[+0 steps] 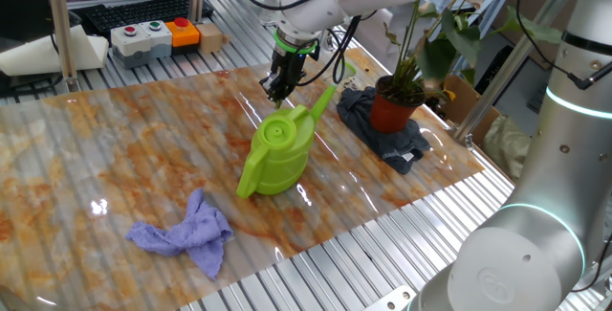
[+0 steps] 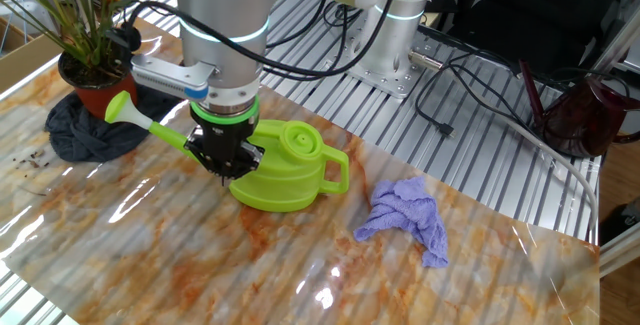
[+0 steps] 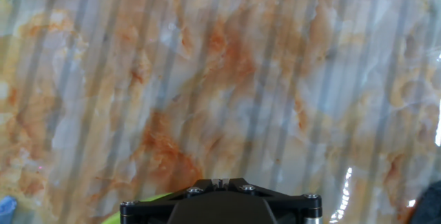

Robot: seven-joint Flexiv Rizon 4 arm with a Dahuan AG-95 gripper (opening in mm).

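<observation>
A lime-green watering can [image 1: 279,158] stands upright on the marbled sheet, its spout pointing toward the potted plant [image 1: 390,110]. In exterior view 2 my gripper [image 2: 226,177] hangs in front of the can's body, near the base of the spout; whether it touches the can is unclear. From the wrist, the fingers [image 3: 238,185] meet at the bottom centre, so the gripper is shut, with nothing visible between them. Only a sliver of green can [image 3: 141,202] peeks out beside it there. A crumpled purple cloth [image 2: 405,217] lies on the can's handle side.
The plant's pot rests on a dark cloth [image 1: 406,144]. Button boxes [image 1: 142,43] sit on the slatted table beyond the sheet. A dark red jug [image 2: 580,115] stands at the far right. Much of the marbled sheet [image 2: 150,265] is bare.
</observation>
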